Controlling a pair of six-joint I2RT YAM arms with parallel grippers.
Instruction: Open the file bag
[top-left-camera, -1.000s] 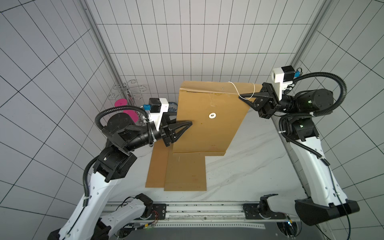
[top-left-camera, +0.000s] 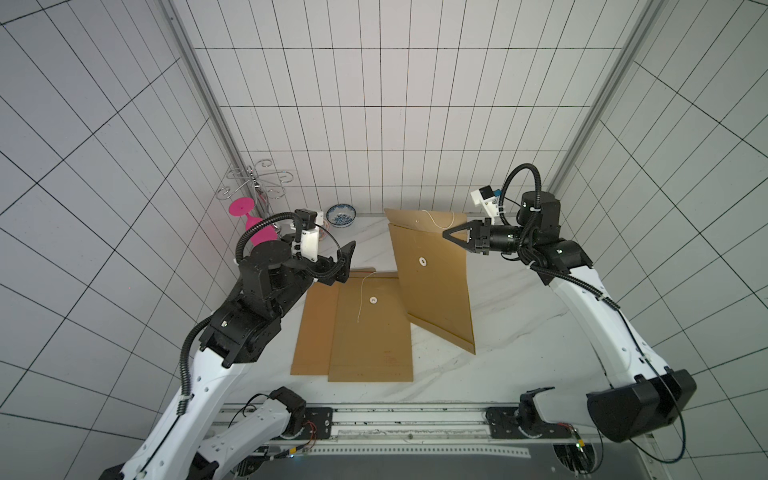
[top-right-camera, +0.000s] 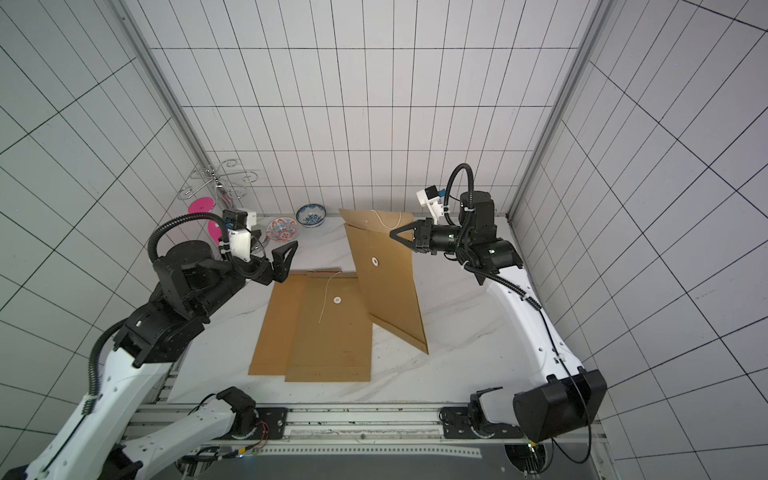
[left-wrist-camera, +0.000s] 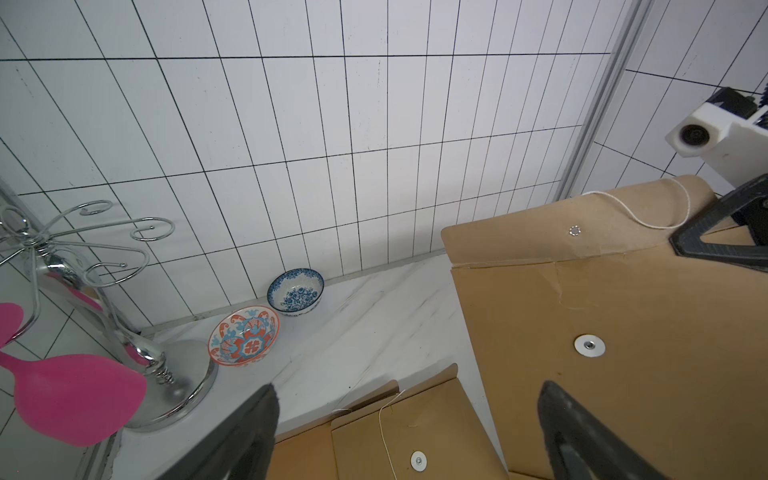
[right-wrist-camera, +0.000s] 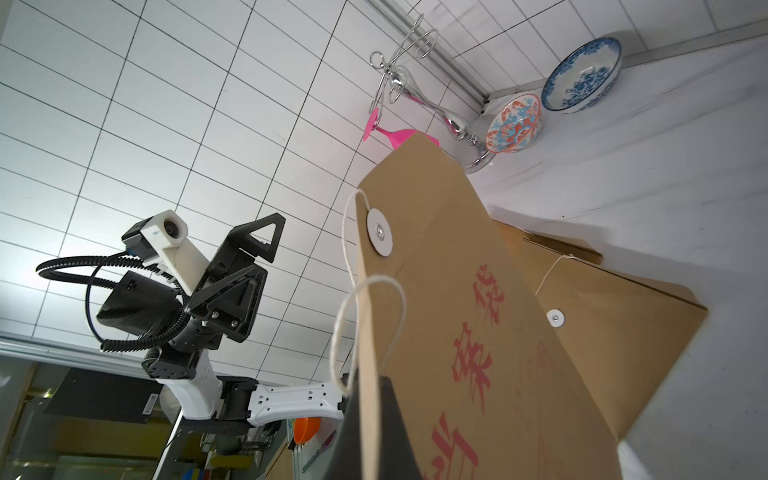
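A brown paper file bag (top-left-camera: 432, 288) hangs slanted, pinched at its upper right edge by my right gripper (top-left-camera: 446, 234). Its flap (left-wrist-camera: 512, 232) stands up past the body, and a loose white string (left-wrist-camera: 632, 209) loops from it. On the body's front is a white round button (left-wrist-camera: 589, 345), free of string. The right wrist view shows the bag's other face with red characters (right-wrist-camera: 470, 360) and its edge between the shut fingers. Left of the bag, my left gripper (top-left-camera: 346, 260) is open and empty, its dark fingers (left-wrist-camera: 244, 436) apart.
Two more brown file bags lie overlapping flat on the white table, the upper one (top-left-camera: 372, 344) with its own button. Behind are a blue patterned bowl (left-wrist-camera: 296, 290), an orange patterned bowl (left-wrist-camera: 244, 336) and a metal rack (left-wrist-camera: 68, 264) with a pink wine glass hanging from it. The right table is clear.
My left gripper has let go of the bag's left edge and backed off left. My right gripper has moved left and lower with the bag, which has turned to slant.
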